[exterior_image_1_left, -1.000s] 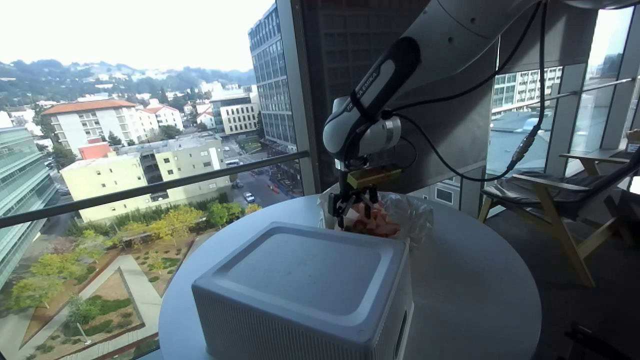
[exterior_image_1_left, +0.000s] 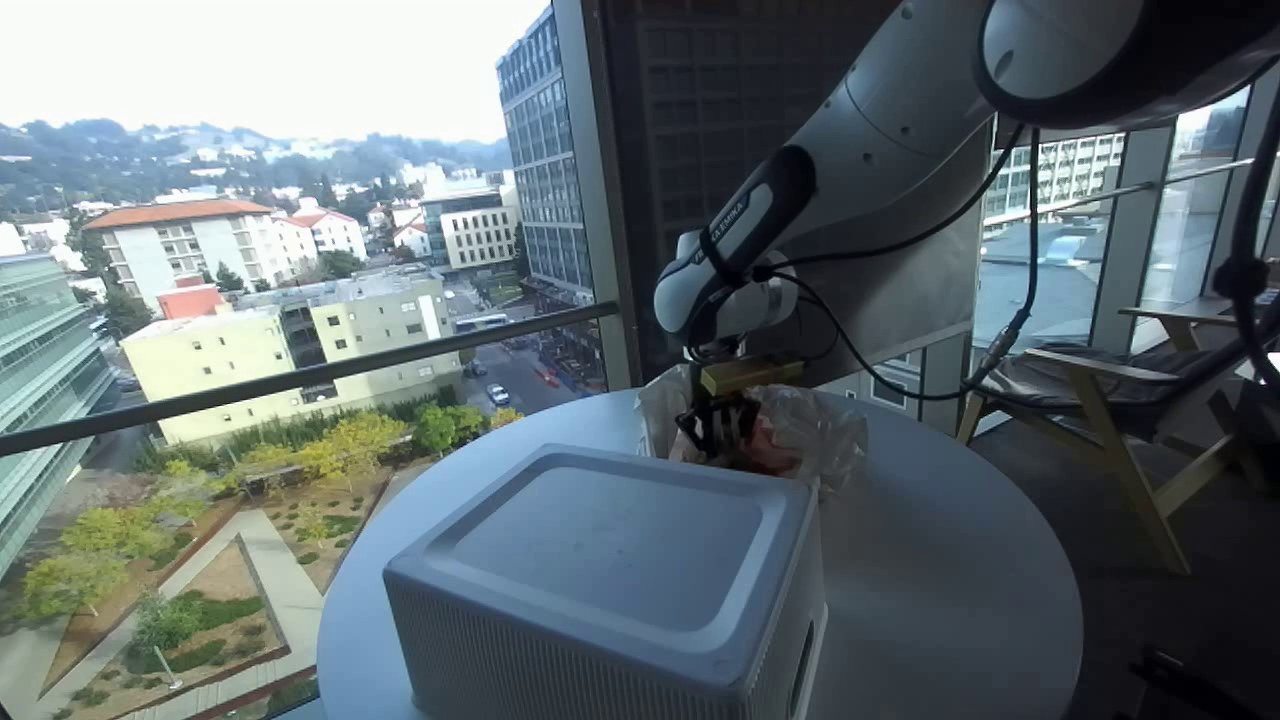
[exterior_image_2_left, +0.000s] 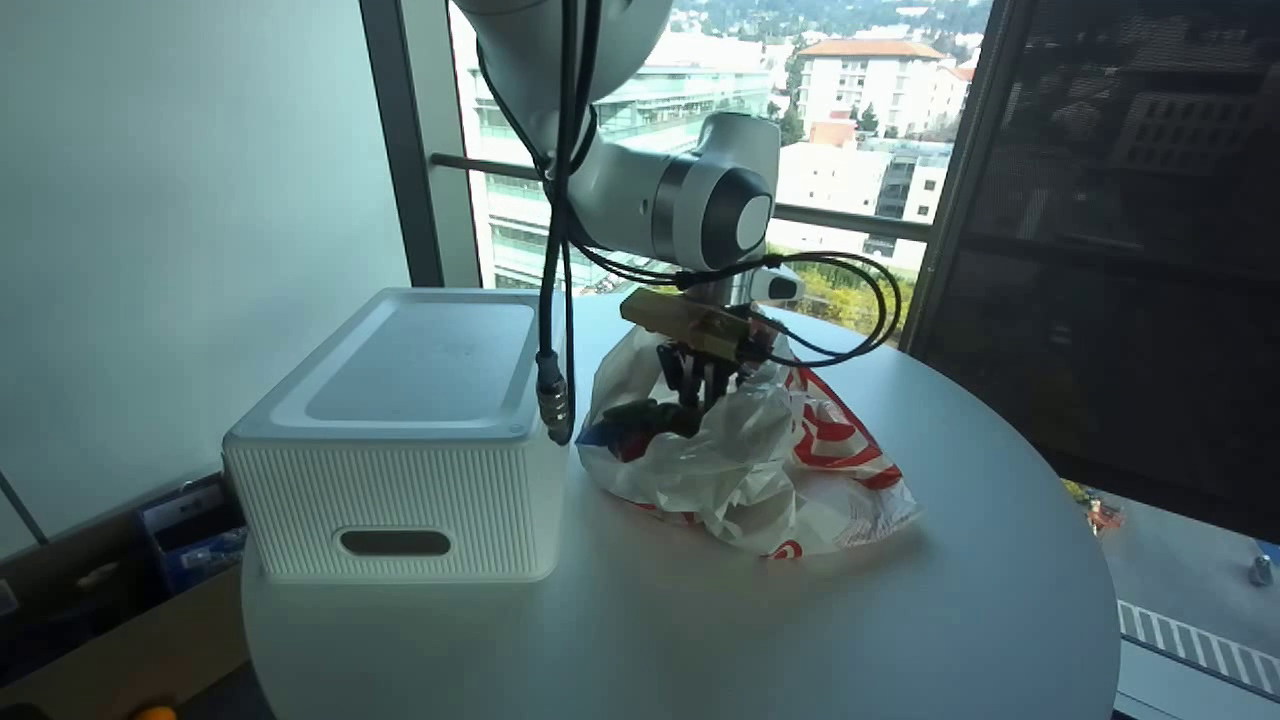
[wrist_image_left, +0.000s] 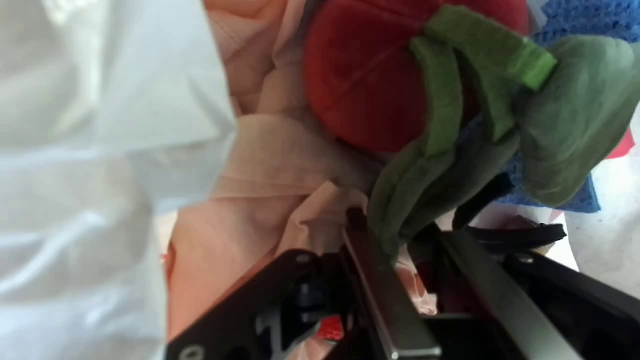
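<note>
My gripper (exterior_image_1_left: 720, 442) reaches down into a crumpled white plastic bag (exterior_image_2_left: 750, 450) with red print. In the wrist view a red plush (wrist_image_left: 372, 78) with green leafy strips (wrist_image_left: 444, 96) lies on peach cloth (wrist_image_left: 240, 225). The lower tip of one green strip sits at my fingertips, and a gap still shows between the two fingers. They stand part open, and whether both touch the green strip cannot be made out. Bag folds hide part of the contents.
A white ribbed box (exterior_image_2_left: 390, 498) with a closed lid stands beside the bag on the round table (exterior_image_1_left: 948, 576). Blue knitted cloth (wrist_image_left: 591, 18) lies by the plush. The bag's plastic rises close to the gripper. Bare tabletop surrounds the bag's front.
Seen from exterior view 1, my gripper has come lower and shifted slightly right, deeper into the bag. Its fingers look closer together, and they cover more of the peach cloth.
</note>
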